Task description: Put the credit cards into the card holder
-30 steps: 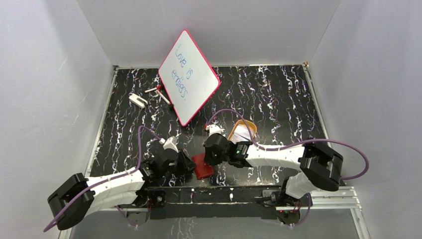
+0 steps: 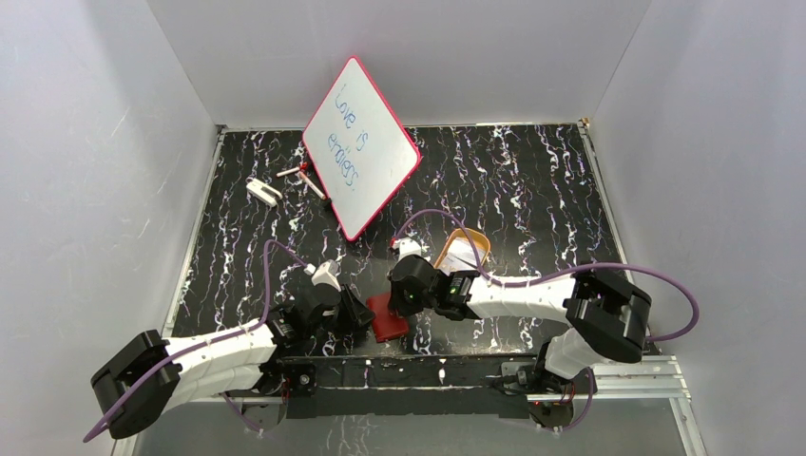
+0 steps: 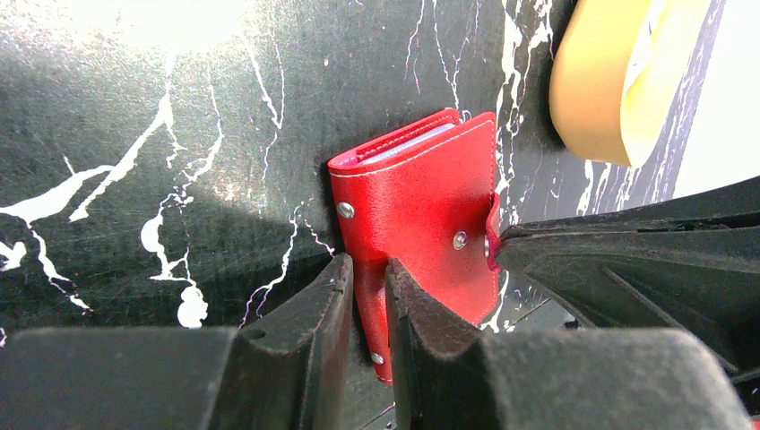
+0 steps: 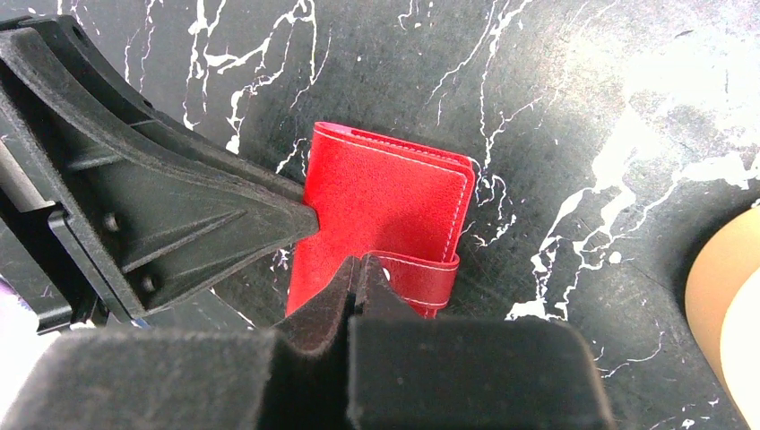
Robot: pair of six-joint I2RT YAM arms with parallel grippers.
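The red card holder point(image 2: 388, 326) lies on the black marble table between my grippers, its strap and snap visible in the left wrist view point(image 3: 430, 233) and right wrist view point(image 4: 385, 197). My left gripper is shut on the holder's spine edge. My right gripper is shut at the holder's strap, with its tips close to or touching it; nothing clear shows between them. A tan tray point(image 2: 480, 237) with white contents, possibly cards, stands behind the right arm, partly hidden.
A whiteboard point(image 2: 356, 142) leans at the back, with markers point(image 2: 312, 185) and a white object point(image 2: 263, 192) to its left. The back right of the table is clear. Side walls enclose the workspace.
The right arm's rear section has shifted very slightly; otherwise the top view looks the same.
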